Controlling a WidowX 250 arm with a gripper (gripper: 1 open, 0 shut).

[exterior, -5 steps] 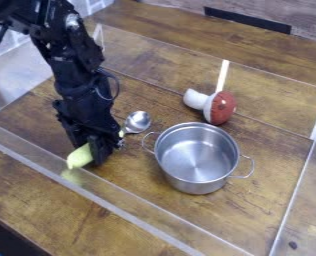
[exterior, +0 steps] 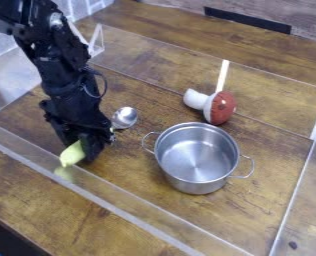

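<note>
My black gripper (exterior: 91,142) is low over the wooden table (exterior: 121,220) at the left, shut on a yellow-green object (exterior: 73,153) that is partly hidden by the fingers. The object is the handle of a metal spoon (exterior: 125,117), whose bowl sticks out just to the right of the gripper. A steel pot (exterior: 197,158) with two handles stands to the right.
A red and white object (exterior: 217,107) with a white handle lies at the back right. Clear plastic edging or panels cross the left, front and right of the table. The back of the table is otherwise free.
My gripper and the spoon in it have moved slightly to the left. The pot looks unmoved.
</note>
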